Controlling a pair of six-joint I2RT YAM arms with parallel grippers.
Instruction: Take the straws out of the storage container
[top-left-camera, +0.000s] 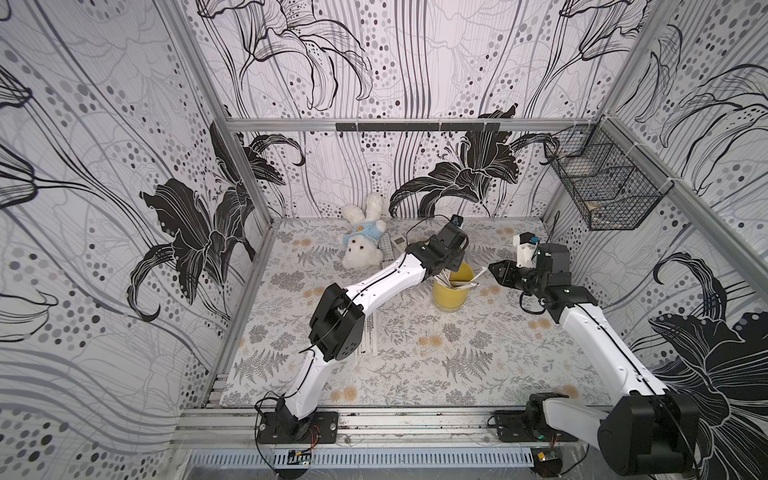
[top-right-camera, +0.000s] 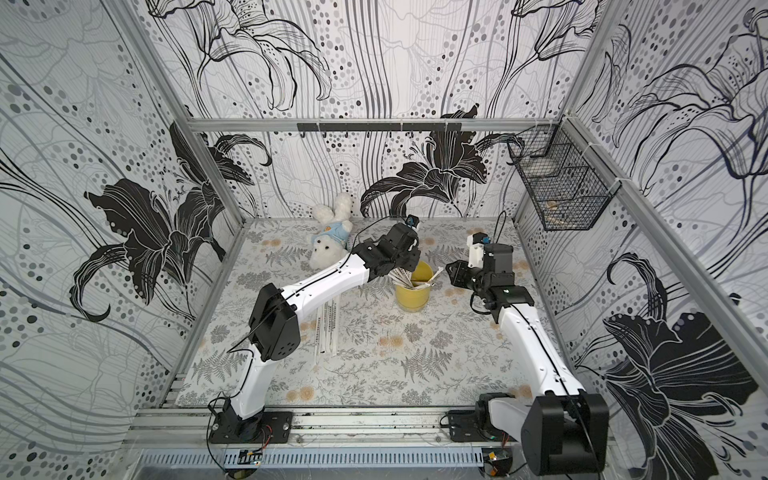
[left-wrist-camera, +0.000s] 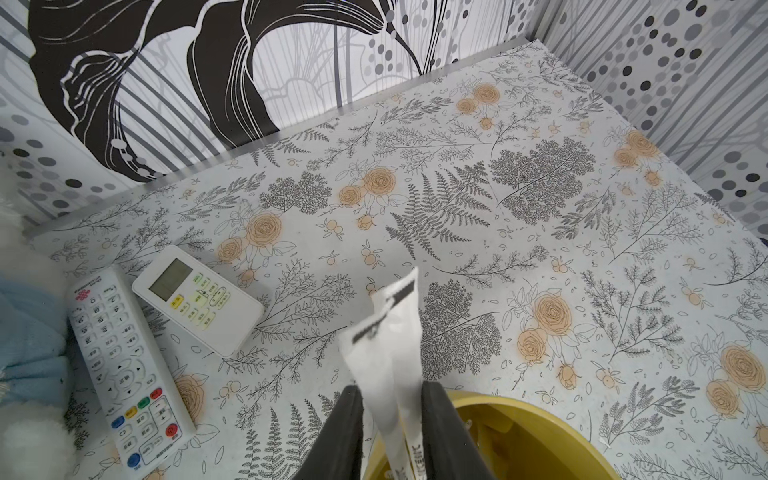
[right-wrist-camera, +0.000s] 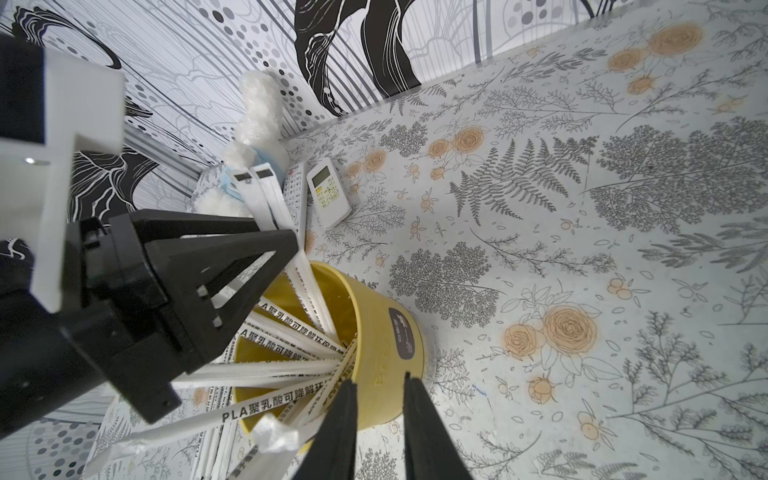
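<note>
Several white wrapped straws (right-wrist-camera: 288, 340) stand and lean in the yellow storage container (right-wrist-camera: 376, 352). My left gripper is above its rim, part open. Two straw ends (left-wrist-camera: 388, 336) rise between its fingers; whether the fingers touch them is hard to tell. The right wrist view shows these two straws (right-wrist-camera: 276, 196) passing by the left fingers (right-wrist-camera: 264, 240), their lower ends in the container. To the container's right, my right gripper is part open with the container's lower side and tabletop visible between its fingers.
Several straws (top-right-camera: 326, 328) lie on the table left of the container. A white plush toy (top-left-camera: 364, 248) and two remotes, one long (left-wrist-camera: 132, 368) and one short (left-wrist-camera: 198, 300), are at the back left. A wire basket (top-left-camera: 608, 180) hangs at right. The front table is clear.
</note>
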